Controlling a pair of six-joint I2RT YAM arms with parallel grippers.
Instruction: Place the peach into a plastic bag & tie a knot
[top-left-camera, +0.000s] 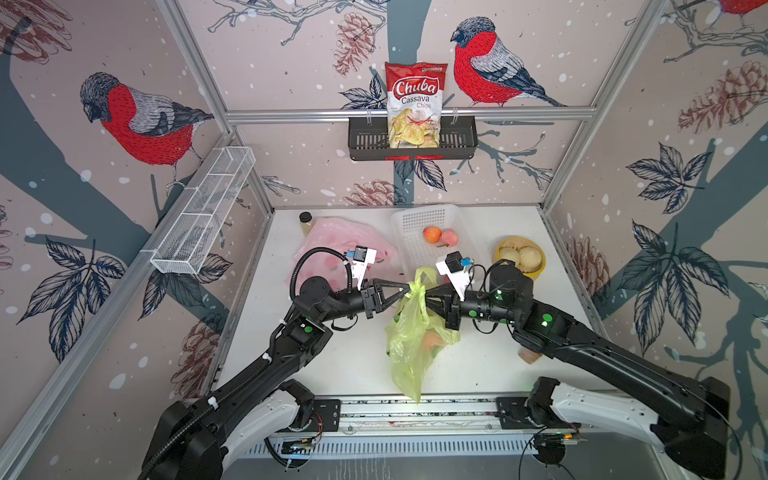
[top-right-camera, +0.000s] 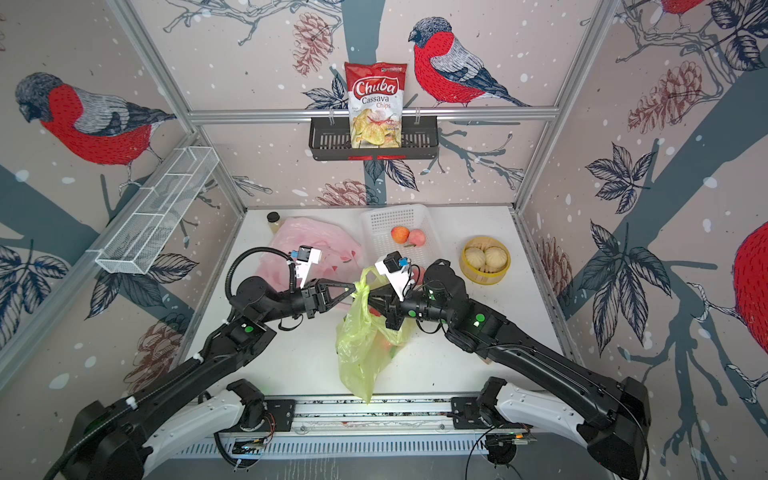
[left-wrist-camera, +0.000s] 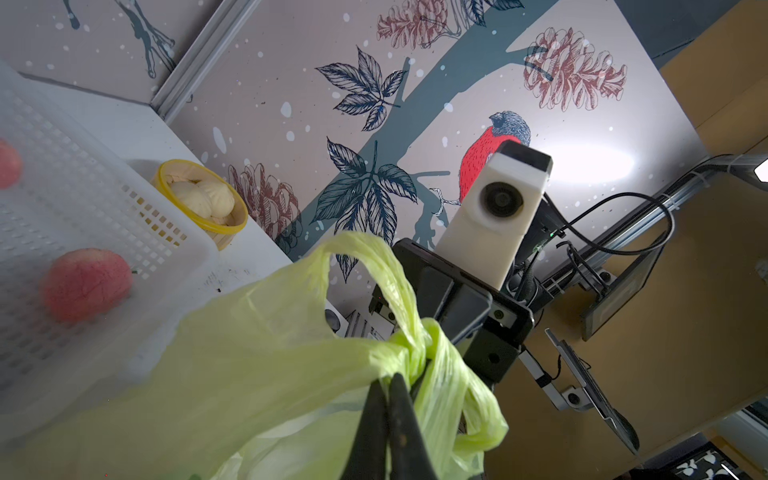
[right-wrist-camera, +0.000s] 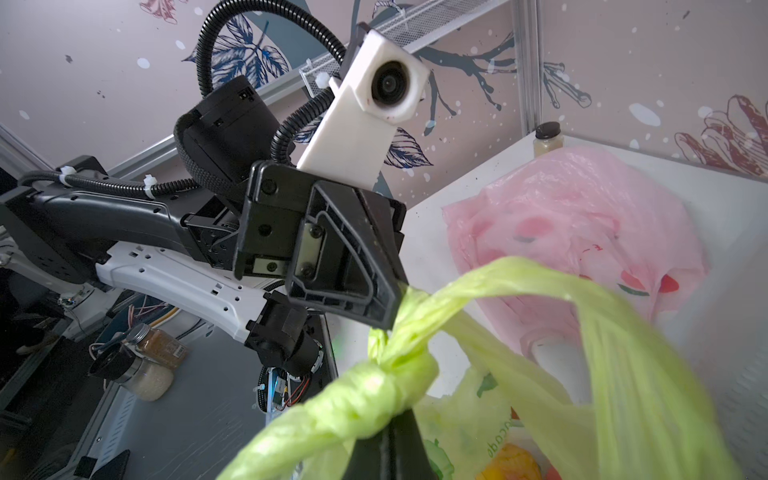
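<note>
A translucent yellow-green plastic bag (top-left-camera: 412, 360) hangs over the table front, its neck twisted into a knot-like bunch (right-wrist-camera: 384, 384) between my grippers. An orange-pink shape shows through its lower part. My left gripper (top-left-camera: 406, 288) reaches the neck from the left, shut, its tips at the twisted plastic; how much lies between them is unclear. My right gripper (top-left-camera: 429, 299) is shut at the neck from the right, its tips largely hidden behind the bag; it appears to hold the plastic.
Behind stands a white basket (top-left-camera: 416, 224) with fruit. A pink bag (top-left-camera: 336, 240) lies back left, a jar (top-left-camera: 305, 224) beside it. A yellow steamer with buns (top-left-camera: 520, 260) sits right. A chip bag (top-left-camera: 414, 104) stands on a wall shelf.
</note>
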